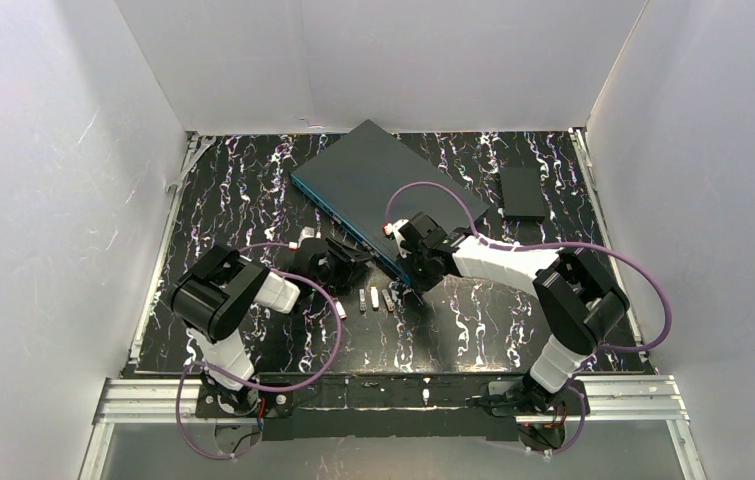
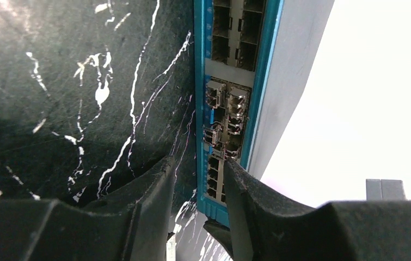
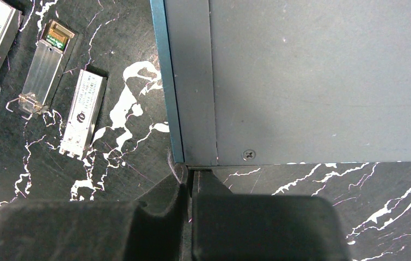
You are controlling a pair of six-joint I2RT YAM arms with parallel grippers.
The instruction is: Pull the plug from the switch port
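The dark switch lies slantwise on the table, its blue-edged port face toward my left gripper. Several metallic plugs sit in ports midway along that face; which one is meant I cannot tell. My left gripper is part open, its fingertips just short of the plugs and empty ports in the left wrist view, nothing between them. At the switch's near corner, my right gripper is shut on the edge of the switch; the gripped part is mostly hidden.
Several loose modules lie on the marbled table in front of the switch, among them a silver one and a clear-bodied one. A black box rests at the back right. Purple cables loop over both arms.
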